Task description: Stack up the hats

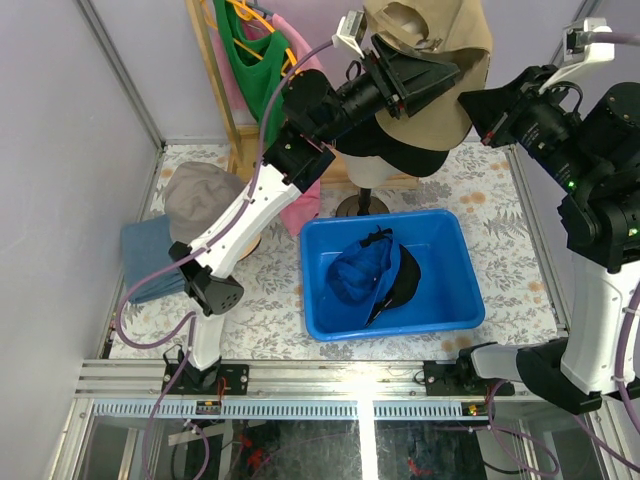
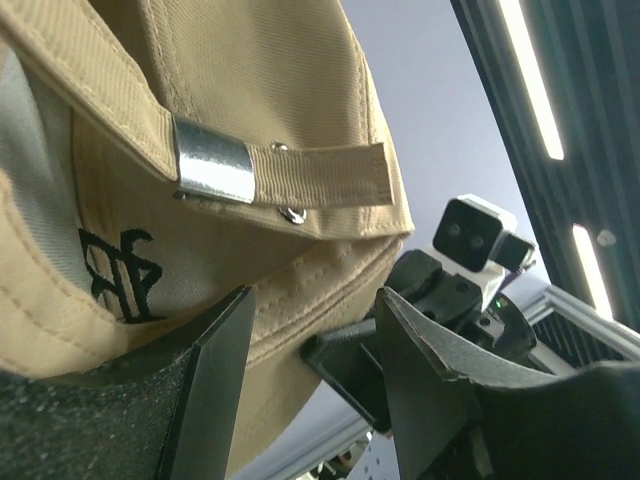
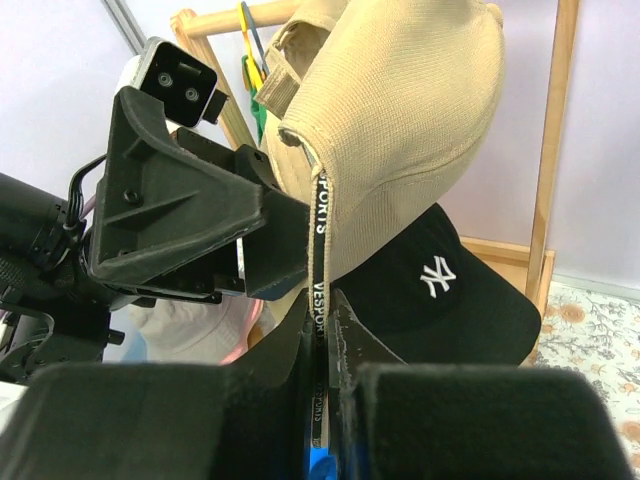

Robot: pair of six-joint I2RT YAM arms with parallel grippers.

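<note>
A tan cap (image 1: 440,30) is held up over a black cap (image 3: 420,300) with a white NY logo, which sits on a white head stand (image 1: 362,172). My right gripper is shut on the tan cap's edge. My left gripper (image 1: 410,95) is at the tan cap's other side, open, its fingers close against the fabric, as the left wrist view (image 2: 310,330) shows.
A blue tray (image 1: 460,280) with blue and black caps lies in front. At left are a grey cap (image 1: 200,195) and folded blue cloth (image 1: 150,260). A wooden rack with clothes stands behind.
</note>
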